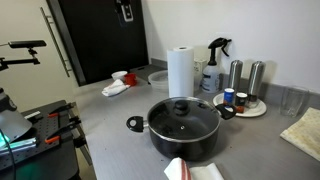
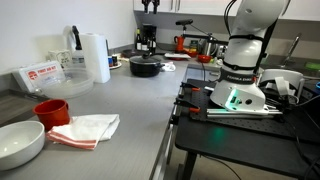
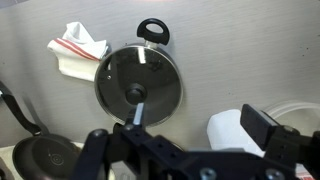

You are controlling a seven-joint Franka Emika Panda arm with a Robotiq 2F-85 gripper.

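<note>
A black pot with a dark glass lid stands on the grey counter, and the lid's black knob rises from the middle. From above, the wrist view shows the lidded pot beneath and ahead of my gripper. The fingers stand wide apart, open, with nothing between them. High at the top of exterior view 1 my gripper hangs well clear of the counter. Beside the pot lies a white cloth with red stripes.
Behind the pot stand a paper towel roll, a spray bottle and a plate with small jars. A red mug and a white bowl sit at the counter's other end. The counter's middle is clear.
</note>
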